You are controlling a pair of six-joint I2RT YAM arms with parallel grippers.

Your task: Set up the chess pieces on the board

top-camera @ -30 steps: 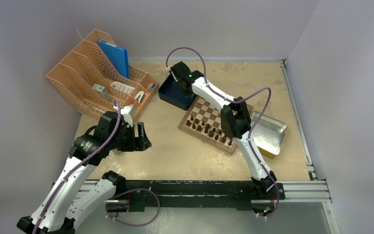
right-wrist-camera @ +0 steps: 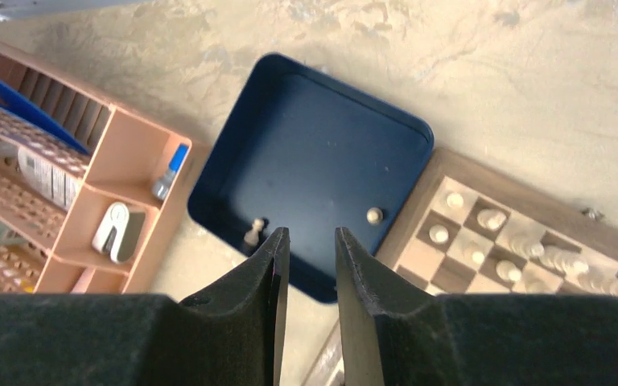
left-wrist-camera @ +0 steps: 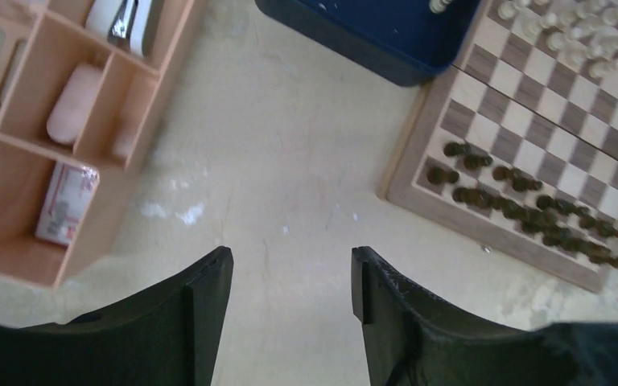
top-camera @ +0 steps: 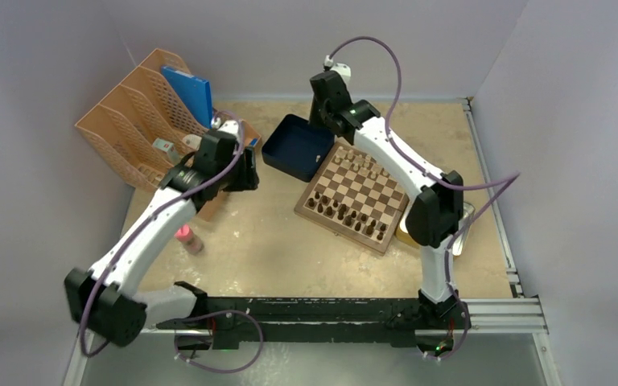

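The wooden chessboard (top-camera: pixel 346 233) carries dark pieces (left-wrist-camera: pixel 514 211) along its near side and light pieces (right-wrist-camera: pixel 492 219) along its far side. A dark blue box (top-camera: pixel 290 141) sits behind it on the left, holding a light piece (right-wrist-camera: pixel 375 215) and another (right-wrist-camera: pixel 253 233). My left gripper stands open and empty, left of the board and above the table. My right gripper hangs over the box and board corner, part open with a gap between its fingers and nothing seen in it.
An orange organiser (top-camera: pixel 133 112) with stationery stands at the back left. A pink bottle (top-camera: pixel 190 240) is at the front left. A metal tin (top-camera: pixel 462 227) sits right of the board, partly behind the right arm. The table between organiser and board is clear.
My left arm has moved up and toward the back from the front left. My right arm has risen out of the box and shifted right.
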